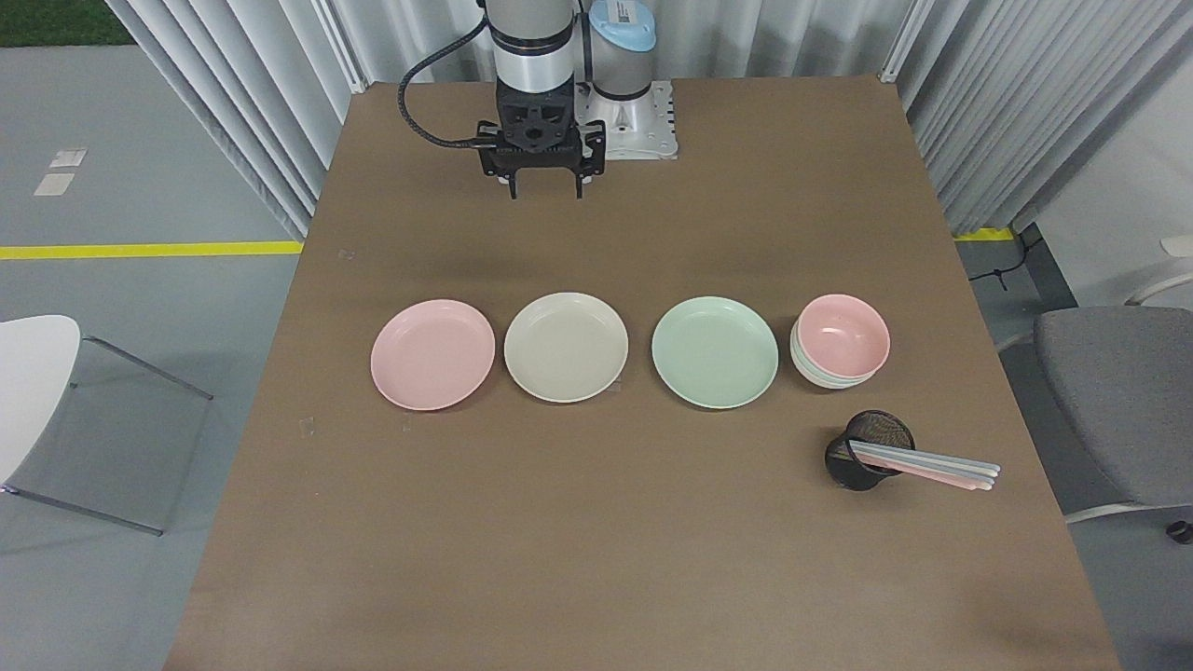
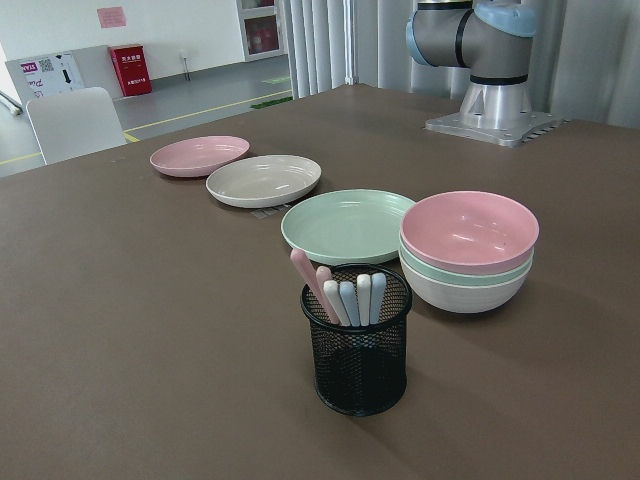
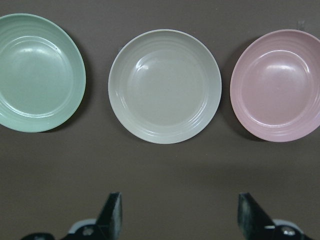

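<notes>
Pink (image 1: 431,353), cream (image 1: 565,347) and green (image 1: 715,350) plates lie in a row across the table. A stack of bowls with a pink one (image 1: 843,334) on top stands right of the green plate. In front of it a black mesh holder (image 2: 360,360) holds several pale chopsticks (image 1: 925,463). My open gripper (image 1: 545,185) hangs behind the plates, near the arm's base; in the wrist view its two fingers frame bare table below the cream plate (image 3: 164,86), with nothing between them.
The front of the brown table (image 1: 593,548) and the area between my gripper and the plates are clear. Chairs stand beyond both side edges. The arm's base plate (image 2: 485,130) is at the back edge.
</notes>
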